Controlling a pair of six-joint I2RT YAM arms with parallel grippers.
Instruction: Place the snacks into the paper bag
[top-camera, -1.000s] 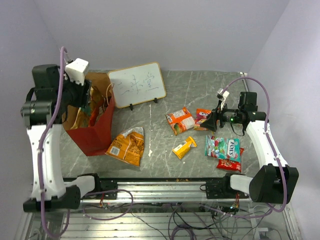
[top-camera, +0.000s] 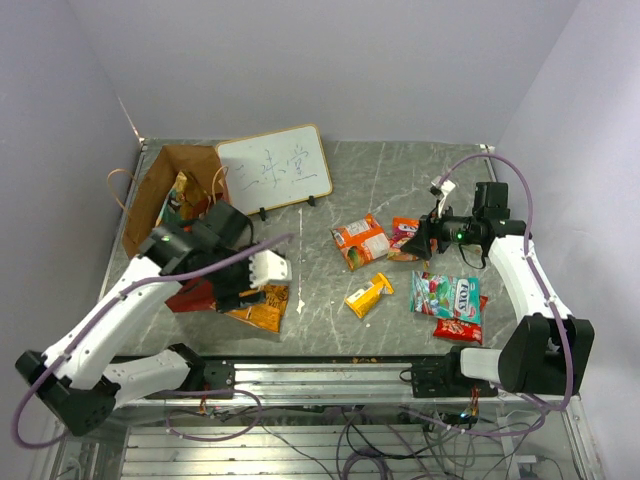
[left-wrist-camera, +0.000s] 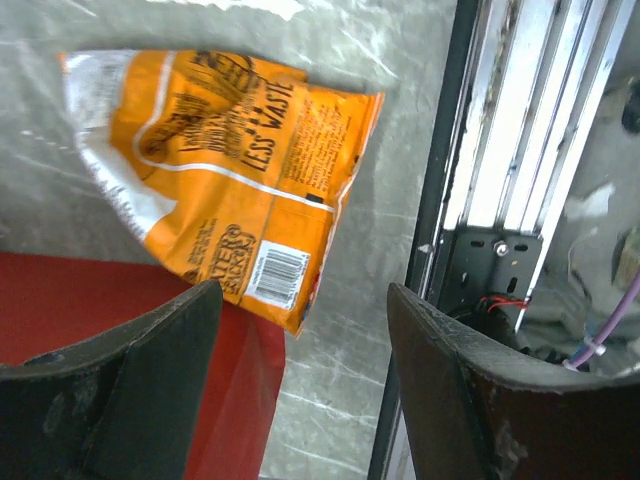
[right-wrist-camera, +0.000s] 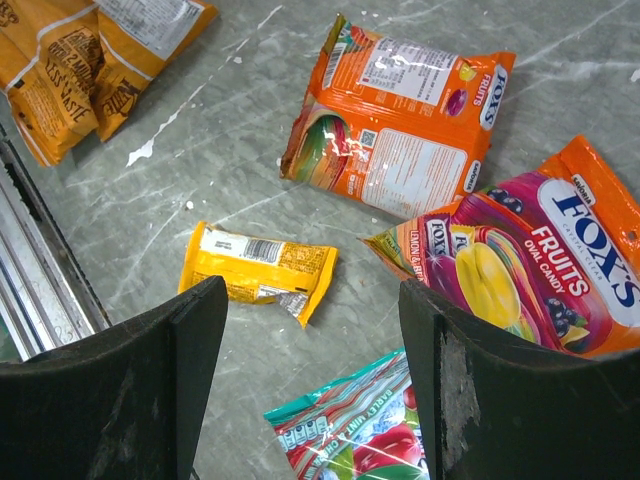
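The paper bag (top-camera: 155, 180) stands at the left with packets inside. My left gripper hangs open over an orange snack bag (left-wrist-camera: 230, 170) lying beside it; nothing is held. My right gripper is open above the other snacks: an orange-red packet (right-wrist-camera: 400, 120), a Fox's Fruits packet (right-wrist-camera: 540, 250), a yellow packet (right-wrist-camera: 255, 265) and a teal packet (right-wrist-camera: 350, 420). A red packet (top-camera: 460, 329) lies partly under the teal one.
A whiteboard (top-camera: 270, 165) leans on stands at the back. A metal rail runs along the front edge. The middle of the marble surface (top-camera: 310, 320) has free room.
My left arm has moved from over the paper bag rightward and down to the orange snack bag. The right arm and snacks look unmoved.
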